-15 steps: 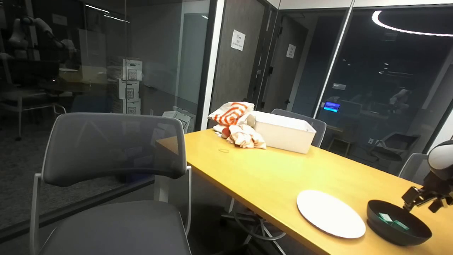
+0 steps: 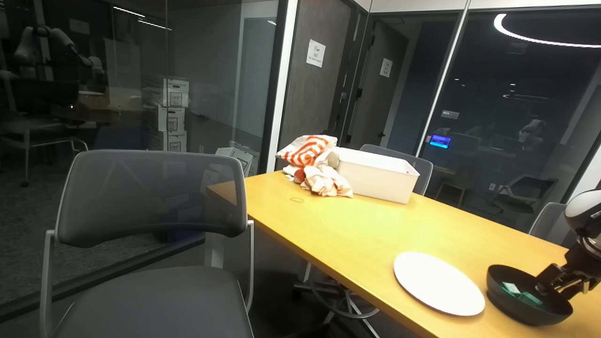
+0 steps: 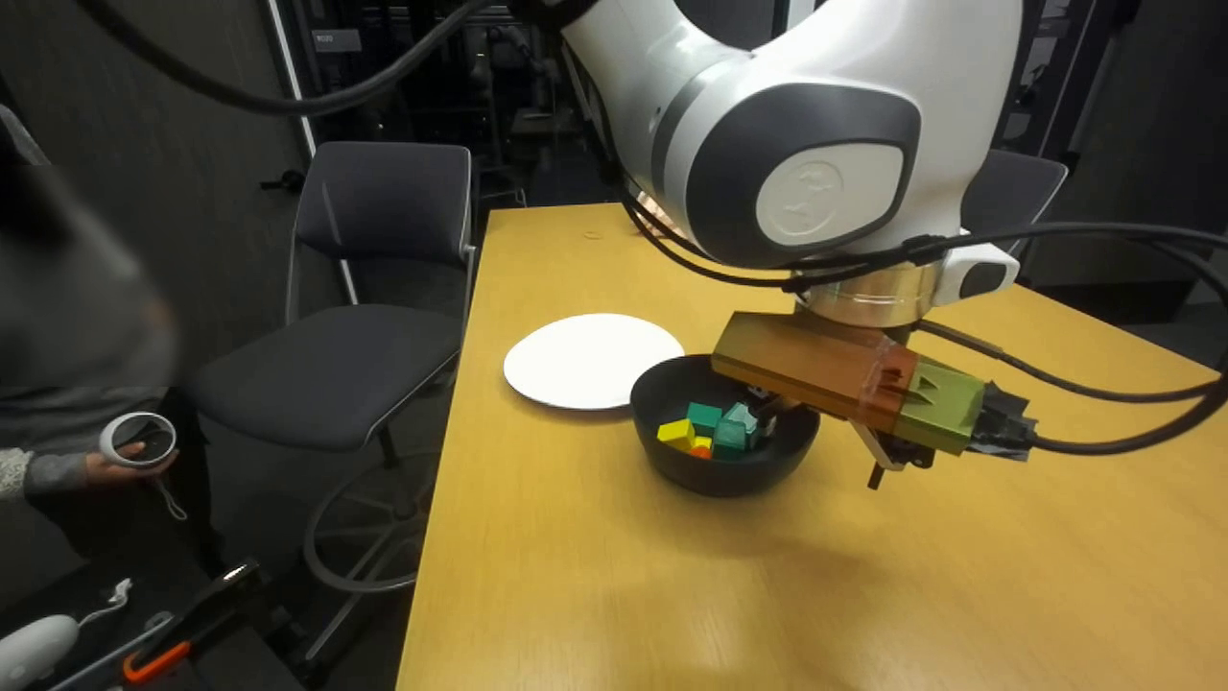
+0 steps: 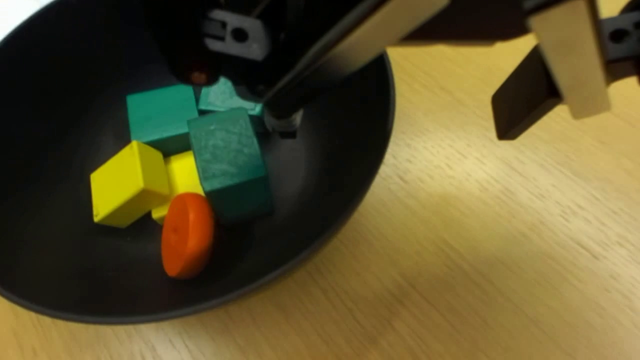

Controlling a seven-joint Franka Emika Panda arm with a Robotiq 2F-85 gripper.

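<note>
A black bowl [image 3: 722, 472] on the table holds green blocks [image 4: 228, 147], yellow blocks [image 4: 123, 186] and an orange rounded piece [image 4: 187, 235]. My gripper is open and straddles the bowl's right rim in the wrist view. One of its fingers [image 4: 285, 122] reaches inside, beside the green blocks; the other finger [image 4: 522, 96] is outside, above the bare table. No block is between them. In exterior view 1 the gripper [image 2: 563, 288] is low at the bowl's far side. Part of one pale green block [image 4: 223, 96] is hidden behind the inner finger.
A white plate [image 3: 593, 361] lies beside the bowl. At the table's far end are a white bin [image 2: 374, 180] and crumpled bags [image 2: 324, 179]. The wooden table [image 3: 645, 599] is clear in front of the bowl. A person's hand [image 3: 121, 466] holds a controller at the left.
The gripper has come down and toward the bowl, so one finger is now within its rim. The bowl and plate have stayed in place.
</note>
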